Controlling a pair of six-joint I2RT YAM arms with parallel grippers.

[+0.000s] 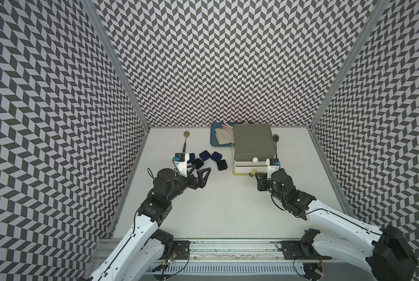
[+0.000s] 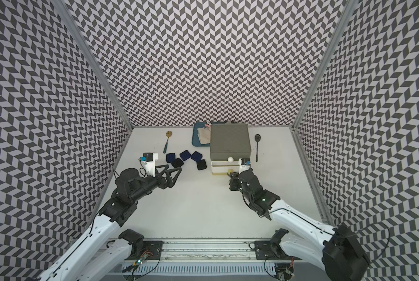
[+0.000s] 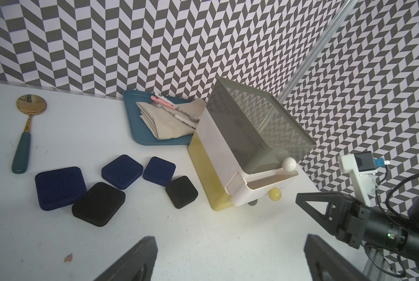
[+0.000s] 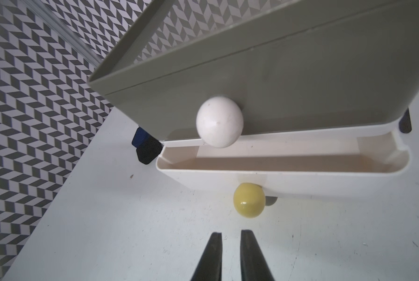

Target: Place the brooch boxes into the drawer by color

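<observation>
Navy brooch boxes (image 3: 121, 171) and black boxes (image 3: 98, 203) lie on the table left of a drawer unit (image 2: 230, 140). The unit has a grey top with a white knob (image 4: 219, 121), a white drawer (image 4: 284, 180) pulled partly out, its visible interior empty, and a yellow knob (image 4: 248, 200) below. My left gripper (image 1: 203, 172) stands open and empty in front of the boxes. My right gripper is in front of the drawer, below the yellow knob in its wrist view, fingertips slightly apart with nothing visible between them.
A blue tray (image 3: 134, 121) with a cloth and cutlery stands behind the unit's left side. A gold spoon (image 3: 31, 105) lies at the left, a dark spoon (image 2: 257, 140) at the right. The front of the table is clear.
</observation>
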